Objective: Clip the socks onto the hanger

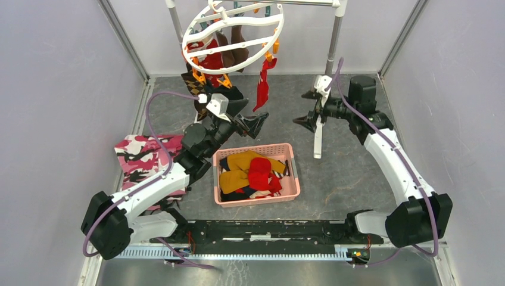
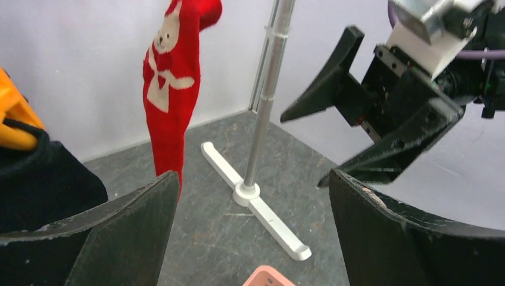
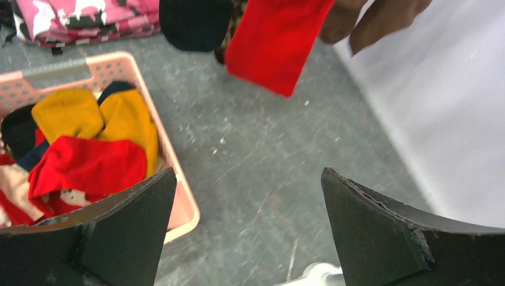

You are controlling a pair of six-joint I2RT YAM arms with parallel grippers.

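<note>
The round white hanger (image 1: 250, 21) hangs at the top of the top view, with orange clips round its rim. From its right side dangles a red sock (image 1: 263, 83), clipped at its upper end; its pale bear pattern shows in the left wrist view. Several brown, red and black socks hang at the left of the ring. Below and in front of the red sock, my left gripper (image 1: 257, 119) is open and empty. My right gripper (image 1: 302, 108) stands open to the right, touching nothing. More socks, mustard and red (image 1: 260, 174), lie heaped in the pink basket (image 1: 288, 195).
A pink camouflage cloth (image 1: 138, 159) lies folded at the left. The hanger's stand has a metal pole (image 2: 271, 77) and a white foot (image 2: 277, 229) on the right. Grey floor (image 3: 256, 161) between basket and right wall is clear.
</note>
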